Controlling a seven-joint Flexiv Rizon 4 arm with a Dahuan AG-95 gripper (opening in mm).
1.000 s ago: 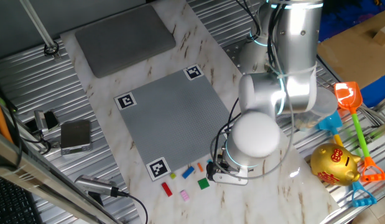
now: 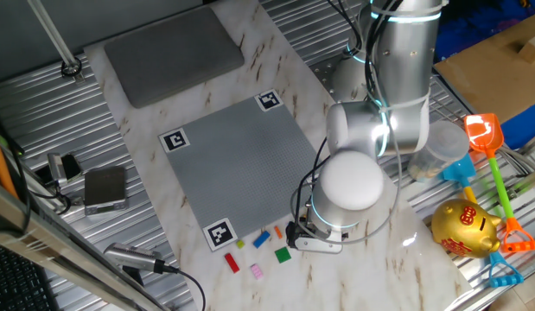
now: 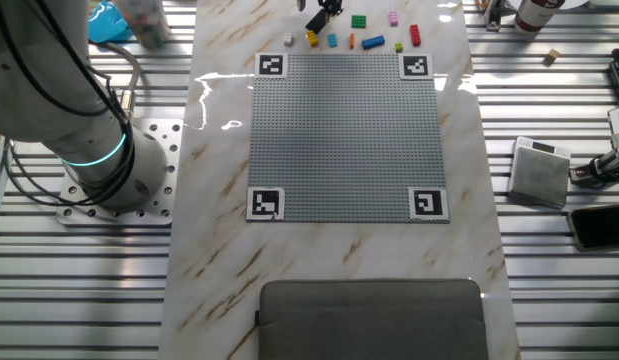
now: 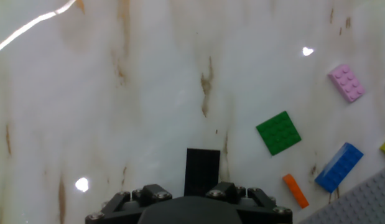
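My gripper sits low in the wrist view, its fingertips a little apart. A black brick reaches out from the gap, its near end hidden by the gripper; whether the fingers grip it is unclear. In exterior view 2 the black brick appears slanted beside the gripper, at the top edge. A green brick, orange brick, blue brick and pink brick lie to its right in the wrist view. The grey baseplate is bare apart from its corner markers.
A red brick, yellow brick, light-blue brick and pale brick line the plate's edge. A grey case occupies the table's other end. The gold piggy bank and toy shovels stand off the table.
The arm has shifted slightly left and the gripper hardly at all in exterior view 1. The loose bricks and baseplate have kept their places.
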